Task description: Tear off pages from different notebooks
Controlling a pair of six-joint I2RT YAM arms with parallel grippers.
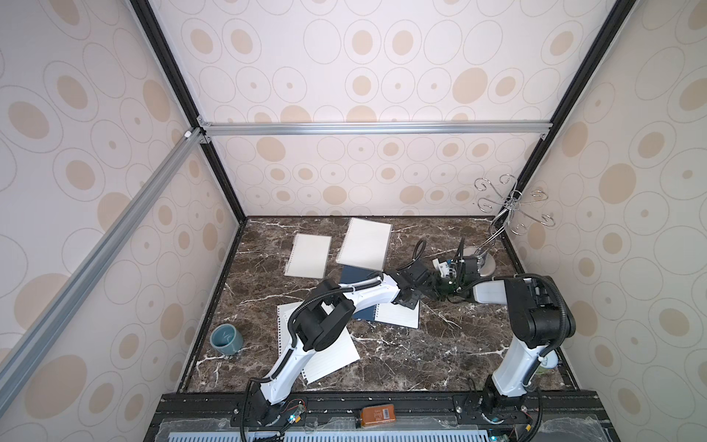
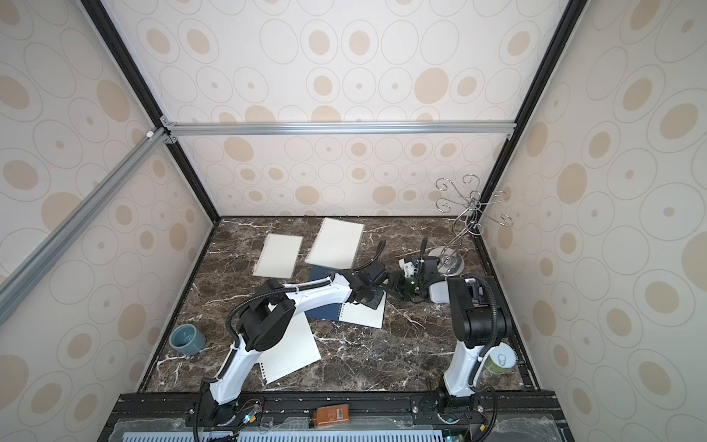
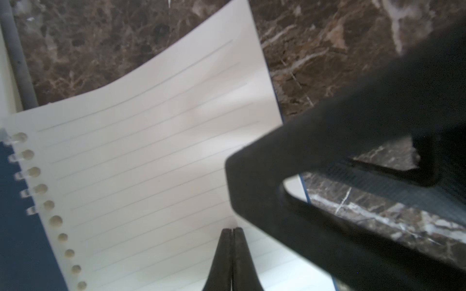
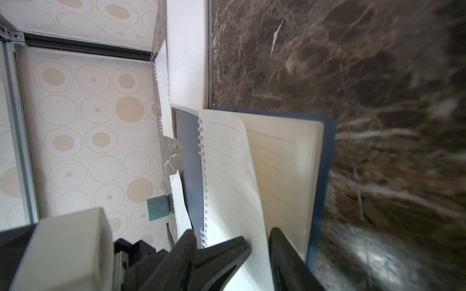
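Observation:
An open spiral notebook with a navy cover [image 2: 321,314] lies mid-table, its lined white page [image 4: 228,174] lifted along the outer edge. My left gripper is shut against that page, with nothing visible between its fingers. Beside it, at the notebook's right edge, my right gripper has its fingers apart around the curled page edge; whether they touch the paper is unclear. Two closed-flat pads [image 1: 308,255] lie behind, and loose lined sheets [image 2: 291,357] lie at the front left, partly under my left arm.
A teal mug [image 1: 226,339] stands at the front left. A chrome stand [image 1: 482,261] is at the back right, close to my right arm. A can [image 2: 501,357] sits at the front right. The front centre-right table is clear.

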